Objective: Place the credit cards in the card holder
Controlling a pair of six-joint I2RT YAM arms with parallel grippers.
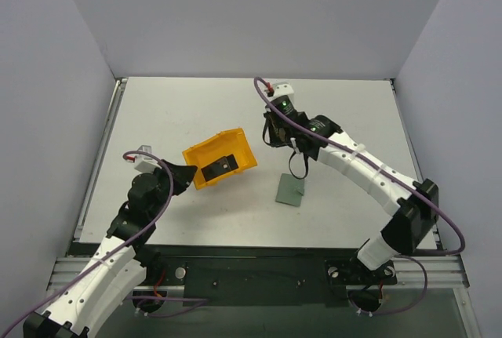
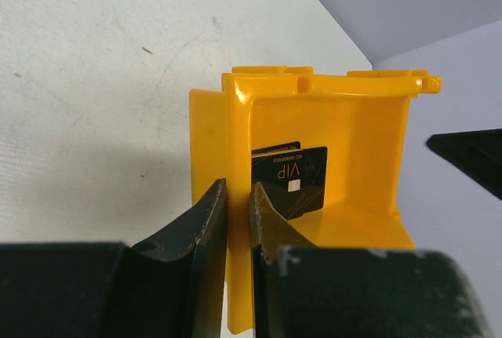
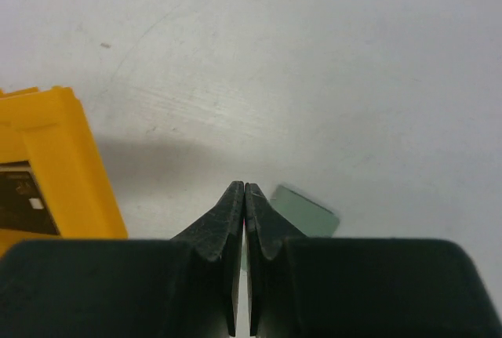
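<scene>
My left gripper [image 1: 195, 175] is shut on the wall of a yellow open box [image 1: 249, 158], which is held tilted above the table. In the left wrist view the wall [image 2: 238, 142] is pinched between its fingers. Inside the box lie dark cards; the front black card [image 2: 302, 185] reads VIP and overlaps another card [image 2: 276, 148]. My right gripper is shut, with nothing showing between its fingertips, to the right of the box. A flat grey-green piece [image 1: 289, 190] lies on the table; whether it is a card or a holder I cannot tell.
The white table [image 1: 345, 103] is clear at the back and right. Grey walls [image 1: 251, 16] enclose the sides and back. A dark blurred tip [image 2: 474, 158] enters the left wrist view from the right. Loose cable loops hang by the right wrist.
</scene>
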